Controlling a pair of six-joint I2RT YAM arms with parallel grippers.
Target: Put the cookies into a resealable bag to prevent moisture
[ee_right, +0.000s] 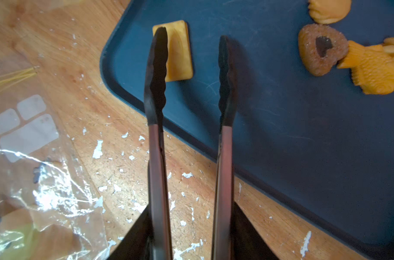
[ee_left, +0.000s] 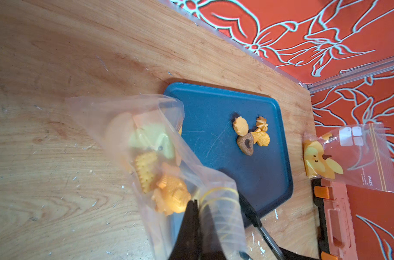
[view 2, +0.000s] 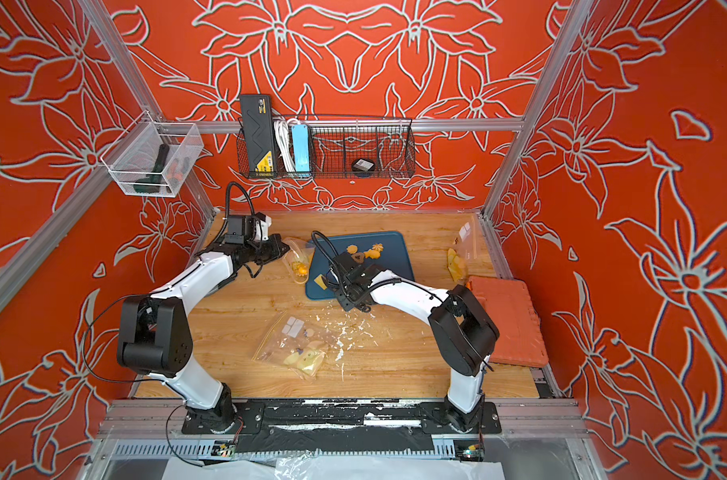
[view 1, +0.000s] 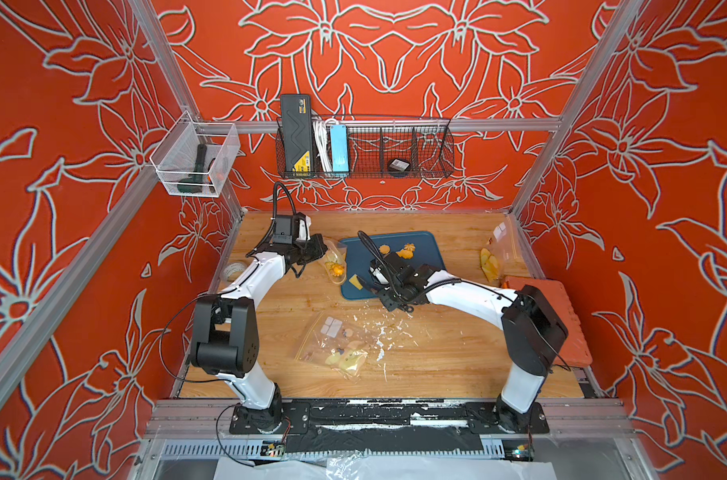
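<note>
My left gripper is shut on a resealable bag (ee_left: 153,130) holding several cookies, upright at the tray's left side. My right gripper hangs open over the left part of the blue tray (ee_right: 283,138). A rectangular cookie (ee_right: 178,52) lies by its left finger, partly behind the tip. Farther along the tray lie a heart cookie (ee_right: 314,52), a fish-shaped cookie (ee_right: 374,69) and other small cookies (ee_left: 240,125).
A bag with printed panels (view 1: 335,348) lies in front of the tray among white flakes. Another bag (ee_left: 335,156) and an orange case (view 1: 555,320) are at the right. A wire basket (view 1: 395,152) hangs at the back.
</note>
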